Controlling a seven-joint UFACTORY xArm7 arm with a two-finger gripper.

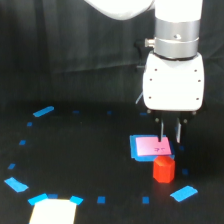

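A red block [164, 170] stands on the dark table toward the right. Just behind it lies a blue-edged square [142, 155] with a pink middle [152, 146]. My white gripper [170, 132] hangs above and slightly behind the red block, pointing down. Its two dark fingers stand apart, and nothing shows between them. The red block is clear of the fingertips.
A pale, orange-edged square [53, 211] sits at the front left edge. Blue tape strips [16, 184] and small blue marks dot the dark table. The middle and left of the table are mostly clear.
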